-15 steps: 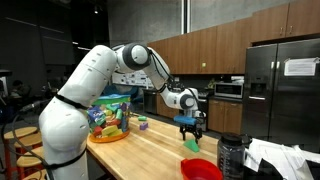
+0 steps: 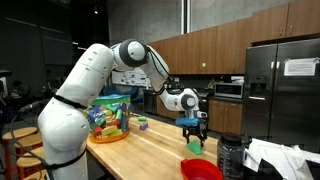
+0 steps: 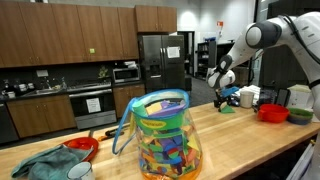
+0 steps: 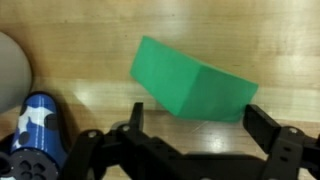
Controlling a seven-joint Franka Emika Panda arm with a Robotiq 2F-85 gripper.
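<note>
A green block (image 4: 195, 80) lies on the wooden table in the wrist view, tilted across the space in front of my gripper. The fingers stand open, one dark finger (image 4: 118, 140) at the block's lower left and the other (image 4: 265, 130) by its right end. Whether either finger touches it, I cannot tell. From the first exterior view, the green block (image 2: 194, 147) shows on the table just below my gripper (image 2: 197, 137). The second exterior view has the same green block (image 3: 227, 109) by the far part of the table, under the arm's end.
A red bowl (image 2: 201, 169) and a black canister (image 2: 231, 155) stand to the right of the block. Toward the other end is a clear plastic bag of colourful toys (image 2: 108, 118), with a red tray (image 3: 83, 146) beyond it. Bare tabletop lies between.
My gripper is close above the green block. The block has shifted a little to the right.
</note>
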